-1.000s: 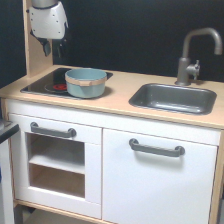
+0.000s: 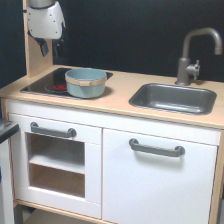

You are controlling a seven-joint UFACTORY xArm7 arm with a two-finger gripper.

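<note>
A teal pot with small tan handles rests on the black stovetop, toward its right side. Its inside looks empty from this angle. Up at the top left, the white robot hand carries my gripper, which points down above the back left of the stovetop. Its two dark fingers stand apart, with nothing visible between them. A clear gap separates the gripper from the pot, which lies lower and to the right.
A metal sink with a grey faucet fills the counter's right side. Below are a closed white door and an oven compartment. Bare wooden counter lies between pot and sink.
My gripper has shifted slightly to the left. The pot and the rest of the kitchen have not moved.
</note>
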